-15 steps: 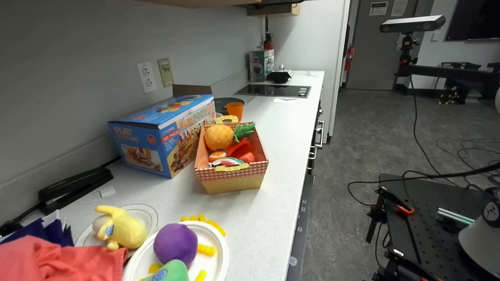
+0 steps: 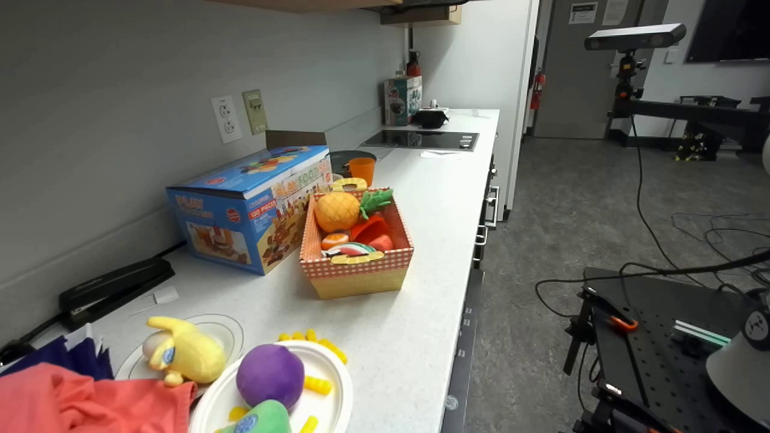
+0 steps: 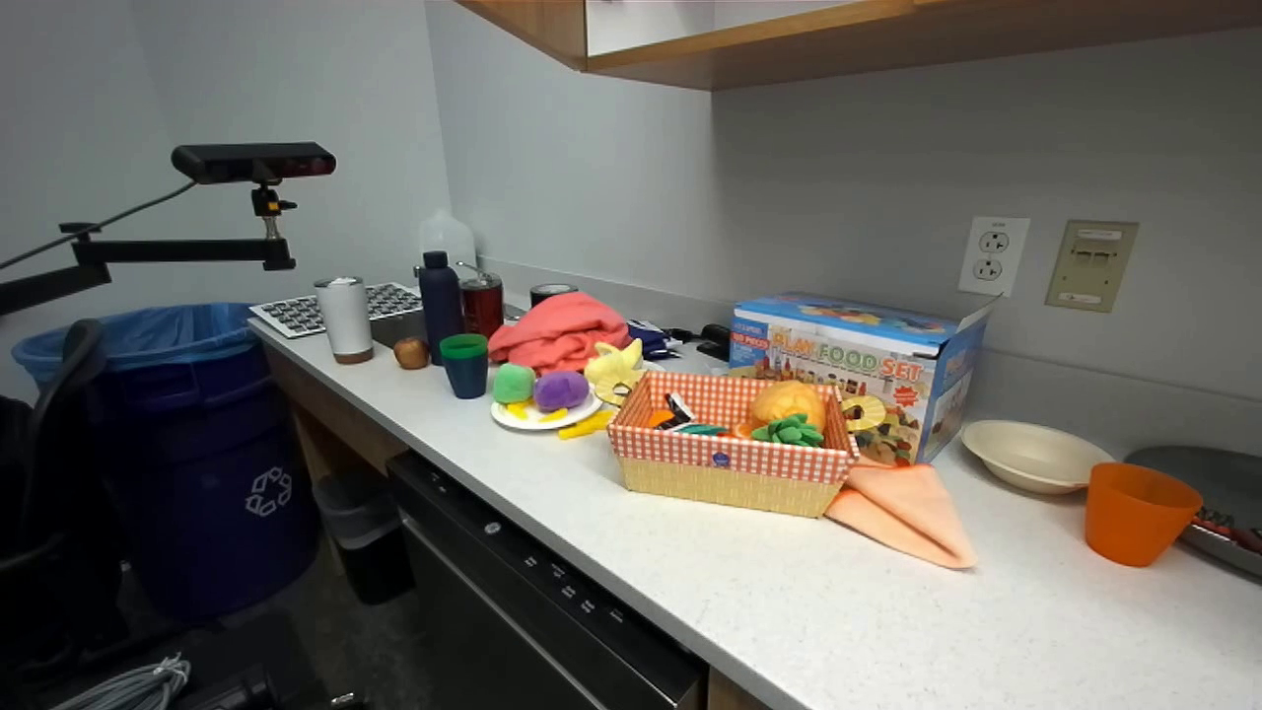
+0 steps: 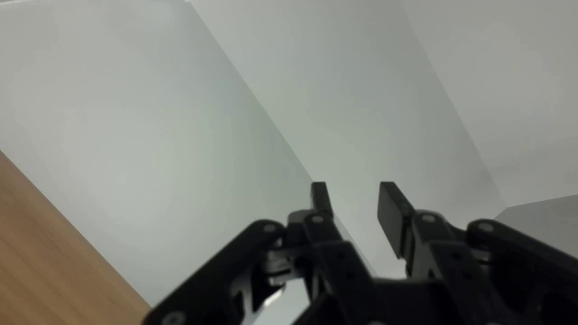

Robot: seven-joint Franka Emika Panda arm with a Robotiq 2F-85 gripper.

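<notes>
In the wrist view my gripper stands partly open, with a gap between its two black fingers and nothing held there. Pale panels and a strip of brown wood (image 4: 59,254) fill the space beyond it, and no tabletop object shows there. Neither exterior view includes the gripper. A checked basket (image 2: 361,278) on the counter holds a toy pineapple (image 2: 337,211) and other play food. Closer to that camera, a white plate (image 2: 339,382) carries a purple plush (image 2: 271,375), a green plush (image 2: 263,418) and yellow pieces. Beside it sits a yellow plush (image 2: 191,353).
The blue play food box (image 2: 224,216) is against the wall behind the basket. An orange cup (image 3: 1138,511) and a cream bowl (image 3: 1035,456) stand farther along. At the other end are a green cup (image 3: 464,365) and bottles. Counter (image 3: 816,615) in front of the basket is bare.
</notes>
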